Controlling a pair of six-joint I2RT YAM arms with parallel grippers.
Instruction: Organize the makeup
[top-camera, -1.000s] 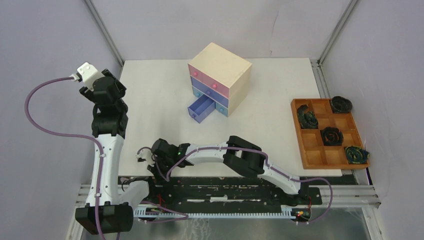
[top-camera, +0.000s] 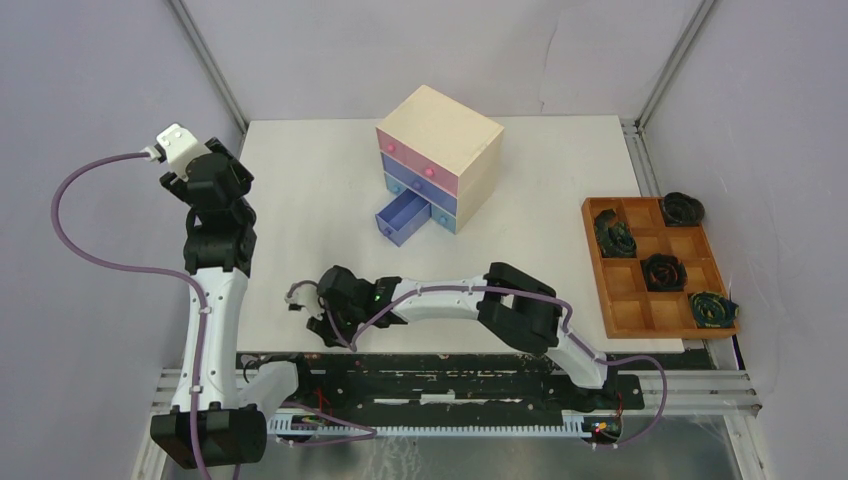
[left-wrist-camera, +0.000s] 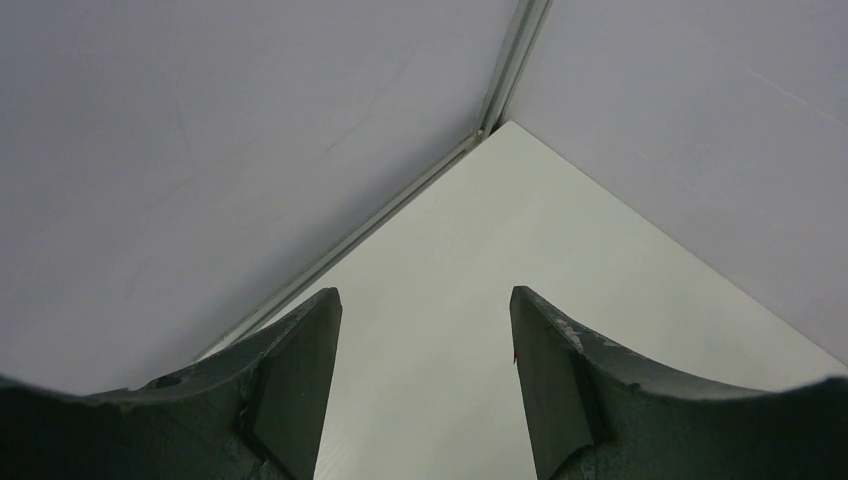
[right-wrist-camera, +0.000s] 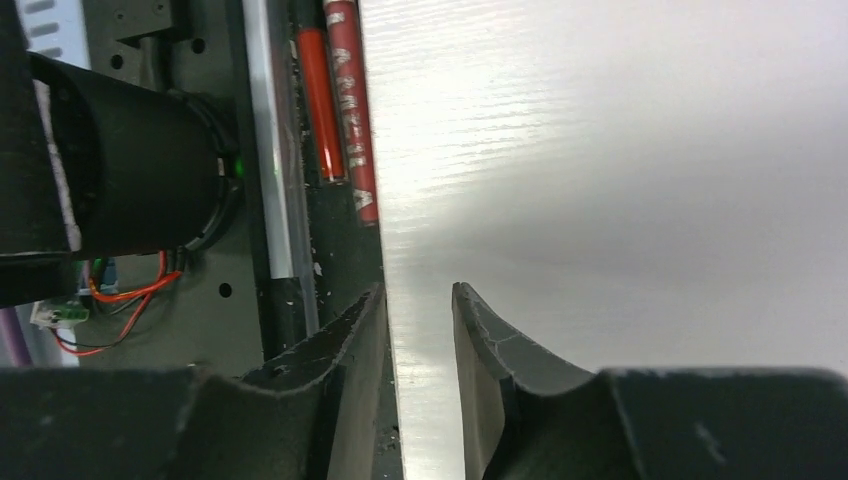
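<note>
A drawer cabinet (top-camera: 440, 140) stands at the back middle, a blue bottom drawer (top-camera: 402, 216) pulled out. A wooden compartment tray (top-camera: 628, 318) holding dark coiled items is at right. My left gripper (top-camera: 205, 175) is raised at left, open and empty over bare table in its wrist view. My right gripper (top-camera: 322, 320) is low at the front-left table edge; its fingers are partly apart, nothing visible between them. In the right wrist view two red tube-like items, one (right-wrist-camera: 350, 115) speckled white, one (right-wrist-camera: 321, 105) plain with a dark end, lie along that edge.
The white table (top-camera: 300, 180) is clear left of the cabinet and between cabinet and tray. Walls border it. Black arm bases, rails and wiring sit below the front edge.
My right gripper and arm have moved rightward and slightly toward the back. The left arm, cabinet and tray look unchanged.
</note>
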